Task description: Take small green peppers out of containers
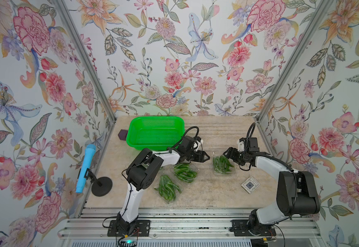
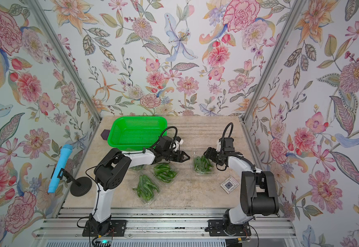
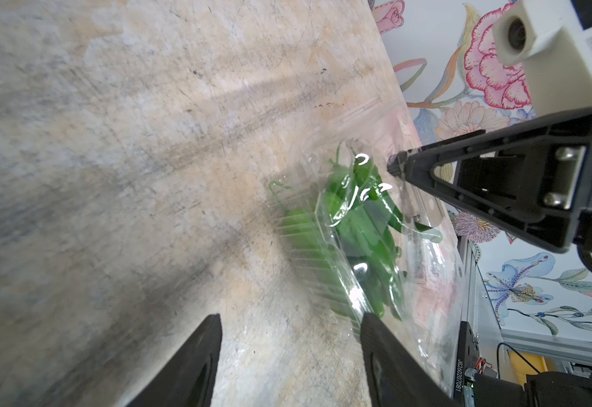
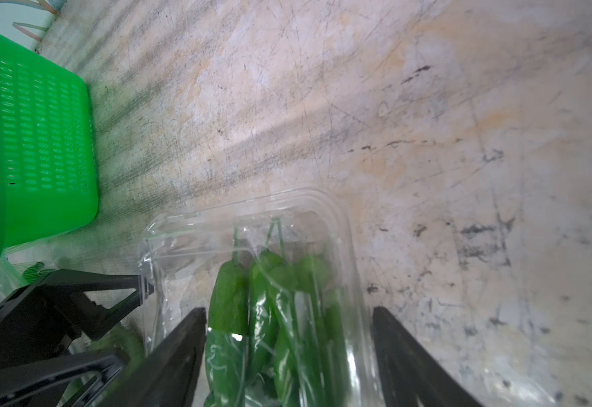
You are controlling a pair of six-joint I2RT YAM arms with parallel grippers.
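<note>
A clear plastic container of small green peppers sits on the table between my two grippers. My right gripper stands part open at the container's far right side; in the right wrist view its fingers lie in front of the container, with no clear grip on it. Left of the container, my left gripper is part open with nothing between its fingers, apart from the container. Two more clear packs, a middle pack and a front pack, hold peppers in front of the left arm.
An empty green basket stands at the back left. A small white marker square lies at the right. A blue-topped stand is at the left edge. The back right and front middle of the table are clear.
</note>
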